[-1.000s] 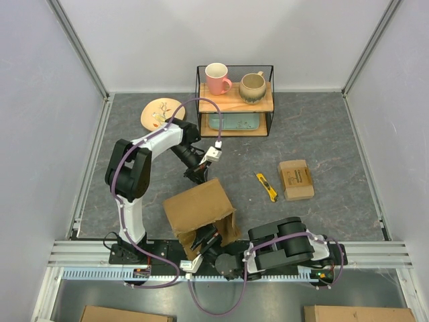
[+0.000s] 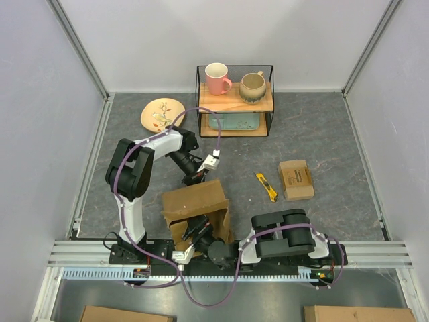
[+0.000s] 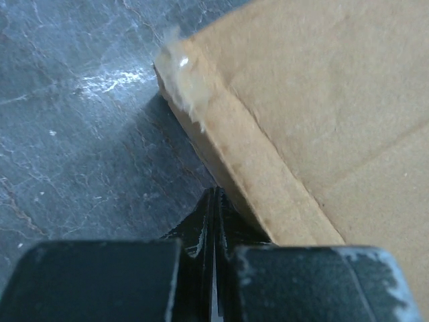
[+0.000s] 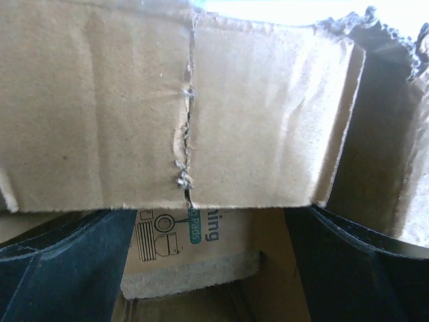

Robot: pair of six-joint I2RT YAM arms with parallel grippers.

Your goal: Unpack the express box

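The open cardboard express box (image 2: 194, 194) lies on its side at the front middle, its opening toward the robot. My left gripper is shut with nothing showing between its fingers, down at the box's far edge (image 3: 234, 147), where some tape sticks. My right gripper (image 2: 198, 228) is open inside the box's mouth, beneath a torn flap (image 4: 255, 114). Between its fingers, deeper inside, a printed carton (image 4: 174, 241) shows in the right wrist view.
A small closed box (image 2: 296, 180) and a yellow cutter (image 2: 266, 187) lie at the right. A plate (image 2: 162, 113) and a rack (image 2: 234, 126) with mugs stand at the back. The grey table is clear between.
The box has shifted slightly left and turned, showing more of its opening. My right gripper and arm have moved a little left and up; the left gripper has moved slightly.
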